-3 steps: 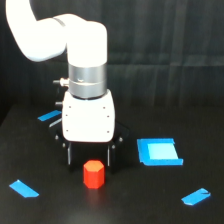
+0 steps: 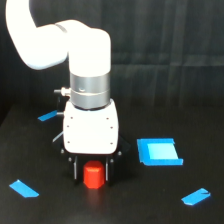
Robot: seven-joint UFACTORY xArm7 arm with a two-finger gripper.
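A red block (image 2: 94,175) with a many-sided outline sits on the dark table, low and left of centre. The white arm comes down from the upper left, and its gripper (image 2: 92,177) points straight down over the block. One dark finger (image 2: 75,169) shows to the block's left and another on its right, with narrow gaps that look clear on both sides. The fingers appear open around the block. Its top is in plain view just below the gripper body.
To the right lies a pale square framed in blue tape (image 2: 160,152), with nothing on it. Blue tape strips mark the front left (image 2: 23,188), front right (image 2: 196,197) and back left of the table. Bare dark surface lies between them.
The gripper has come down, so its fingers now flank the red block instead of hanging above and behind it. The block has stayed in about the same place.
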